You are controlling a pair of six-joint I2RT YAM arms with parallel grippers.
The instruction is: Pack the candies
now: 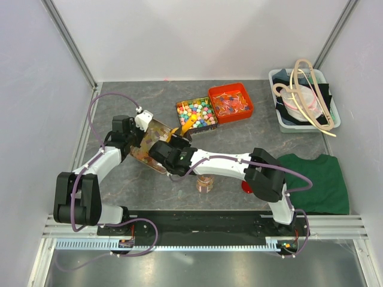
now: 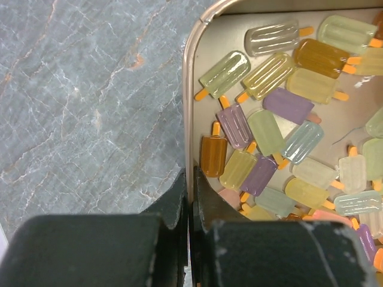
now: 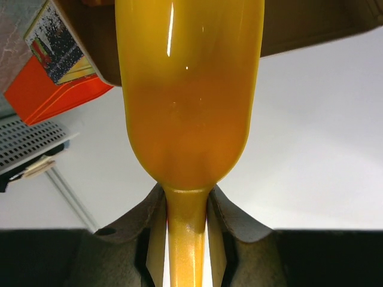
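My left gripper is shut on the near rim of a tan tray [image 2: 189, 119], which holds several popsicle-shaped candies [image 2: 266, 128]. In the top view the tray [image 1: 140, 154] is angled beneath both arms. A yellow-orange scoop [image 3: 188, 89] stands out from my right gripper, shut on its narrow handle. From above, the scoop [image 1: 190, 123] is seen beside the tray's right side; whether anything lies in it cannot be made out. A clear jar [image 1: 204, 183] with candies stands under the right forearm, partly covered.
A box of colourful round candies [image 1: 198, 109] and a red bin of wrapped candies [image 1: 232, 103] stand at the back. A red lid [image 1: 246, 185] lies partly behind the right arm. Green cloth [image 1: 317, 182] and a white basket [image 1: 338, 116] occupy the right side.
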